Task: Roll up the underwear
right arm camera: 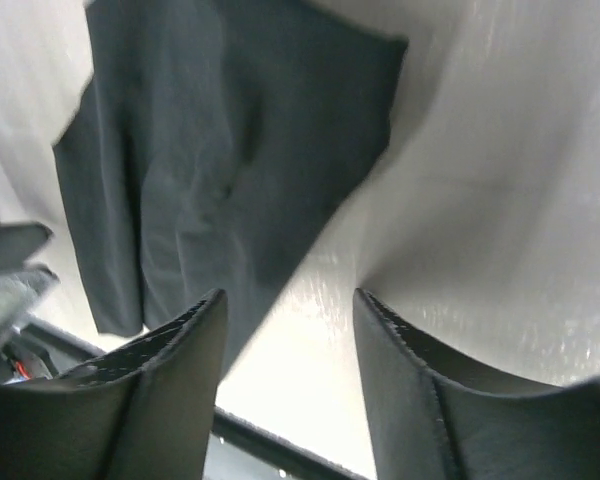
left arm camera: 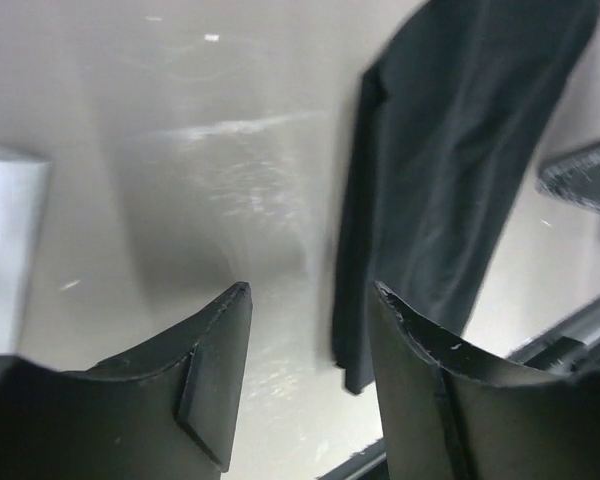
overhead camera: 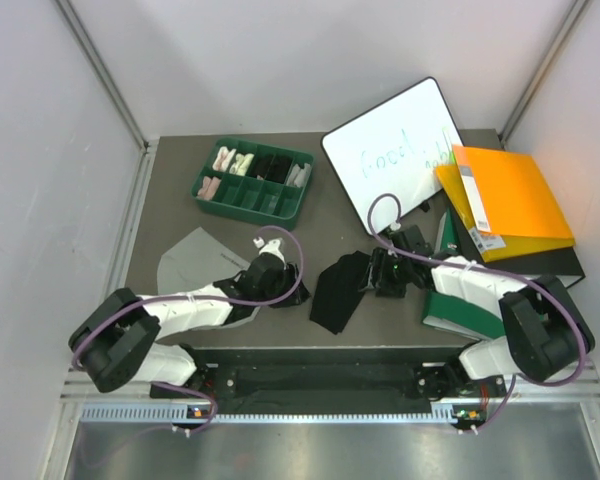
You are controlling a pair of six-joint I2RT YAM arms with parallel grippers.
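The dark underwear (overhead camera: 335, 295) lies partly folded into a long shape on the table between the two grippers. In the left wrist view its fabric (left arm camera: 430, 170) shows a folded left edge, right of my left gripper, which is open and empty above the table. My right gripper hovers at the underwear's right edge, its fingers apart with nothing held; the cloth (right arm camera: 220, 140) fills much of that view.
A green divided box (overhead camera: 245, 205) of rolled items sits at the back left, a whiteboard (overhead camera: 385, 150) at the back right, binders (overhead camera: 500, 200) on the right. A grey sheet (overhead camera: 195, 260) lies under the left arm.
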